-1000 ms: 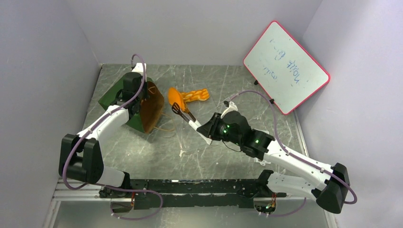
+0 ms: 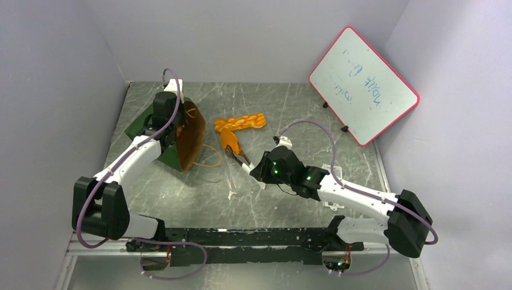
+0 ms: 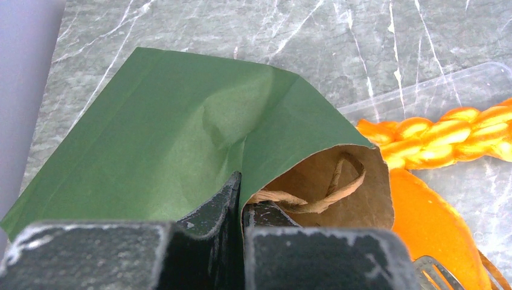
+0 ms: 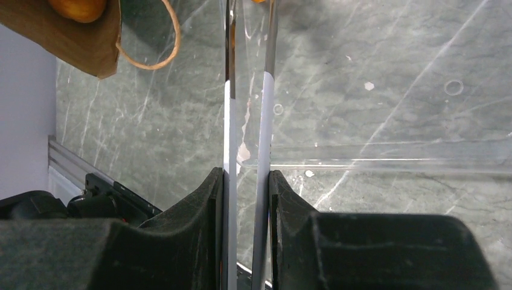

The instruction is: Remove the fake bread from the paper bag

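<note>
The green paper bag (image 3: 163, 133) lies on its side at the left, its brown mouth facing right. My left gripper is shut on the bag's rim. My right gripper has its fingers against both white handles of the tongs (image 4: 263, 139). In the top view the tongs (image 2: 246, 167) reach up and left to a smooth orange bread (image 2: 229, 139). That bread is beside the front edge of a braided bread (image 2: 244, 122); whether it is pinched or resting is unclear. Another rounded orange-brown bread (image 4: 78, 7) shows inside the bag.
A clear tray (image 4: 374, 152) lies under the breads. One twine handle (image 2: 211, 158) loops out from the bag's mouth. A whiteboard (image 2: 365, 84) stands at the back right. Free table lies in the front middle.
The right arm has shifted left, and the tongs' tips with the smooth bread have moved slightly right and toward the front. The bag and left arm have moved slightly left.
</note>
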